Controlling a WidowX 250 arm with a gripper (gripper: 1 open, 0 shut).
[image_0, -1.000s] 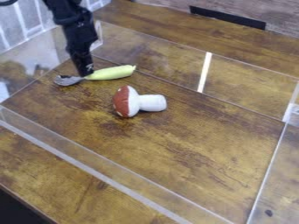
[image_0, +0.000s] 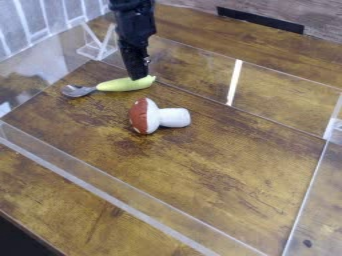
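A black gripper (image_0: 139, 72) hangs from the top of the camera view, its tip just above a pale yellow-green corn-like toy (image_0: 126, 84). The gripper looks shut, with nothing seen between its fingers; whether it touches the toy I cannot tell. A metal spoon (image_0: 79, 90) lies at the left end of that toy. A toy mushroom (image_0: 159, 118) with a red and white cap and a white stem lies on its side in front of them.
The wooden table (image_0: 201, 190) is bordered by clear panels or strips along the left, back and right. The right and front of the table are bare.
My gripper has moved right, from above the spoon to above the right part of the yellow-green toy. The objects on the table look unmoved.
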